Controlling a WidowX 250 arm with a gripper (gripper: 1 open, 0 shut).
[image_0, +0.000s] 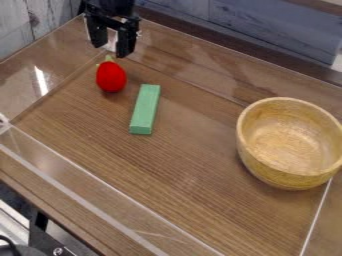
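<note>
My gripper (112, 40) is at the top left of the camera view, dark and open. It is above and behind a red object (111, 77), apart from it, with a small pale yellowish bit at the red object's top. A green block (146, 109) lies to the right and nearer. A yellow bowl (286, 140) stands at the right.
The wooden table (187, 200) is clear in the middle, front and back right. A pale wall runs along the back left edge.
</note>
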